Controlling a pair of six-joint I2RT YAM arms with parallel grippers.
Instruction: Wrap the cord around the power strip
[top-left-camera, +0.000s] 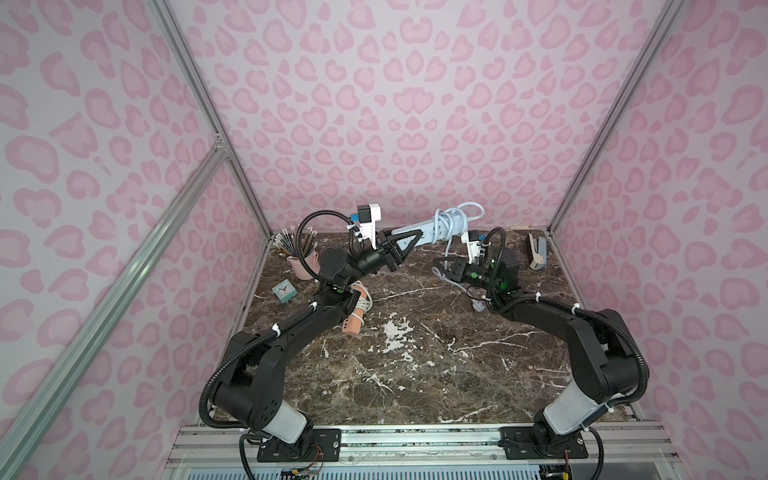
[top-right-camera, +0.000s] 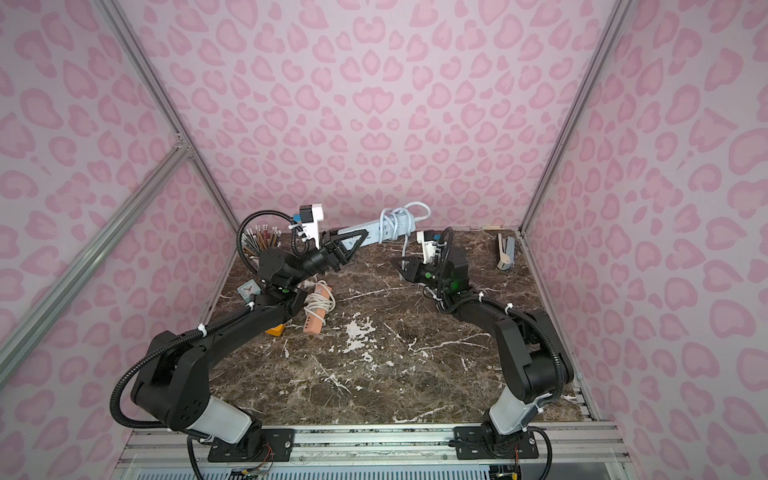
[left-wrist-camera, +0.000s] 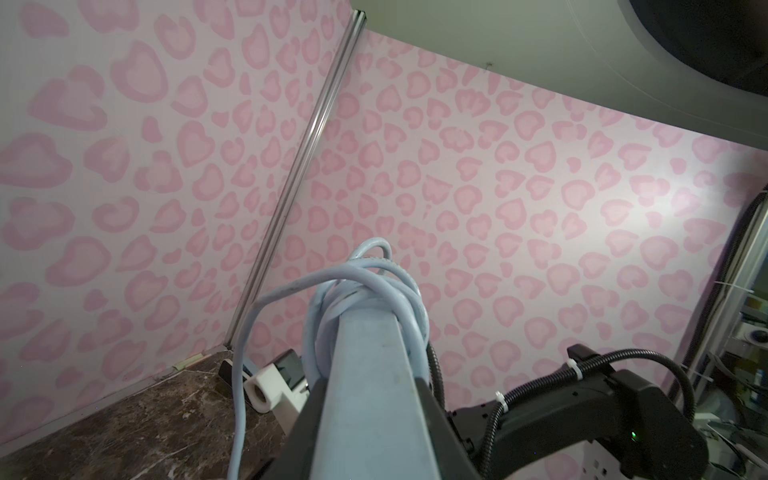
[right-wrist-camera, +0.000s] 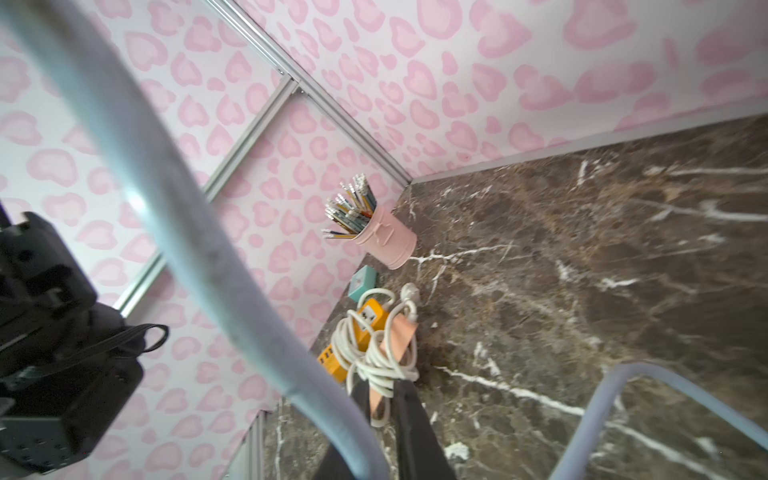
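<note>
A pale blue power strip (top-left-camera: 424, 232) is held up in the air, tilted, by my left gripper (top-left-camera: 404, 244), which is shut on its near end. In the left wrist view the pale blue cord (left-wrist-camera: 367, 280) is looped several times round the strip's far end, and a length hangs down. My right gripper (top-left-camera: 448, 268) is shut, below the strip's wrapped end. In the right wrist view the cord crosses in front of its fingers; whether any is between them is unclear.
A peach power strip (top-left-camera: 352, 324) and an orange one (right-wrist-camera: 368, 316), with white cords, lie at left near a pink pencil cup (right-wrist-camera: 388, 240) and teal clock (top-left-camera: 284, 290). A grey object (top-left-camera: 537, 249) lies back right. The front table is clear.
</note>
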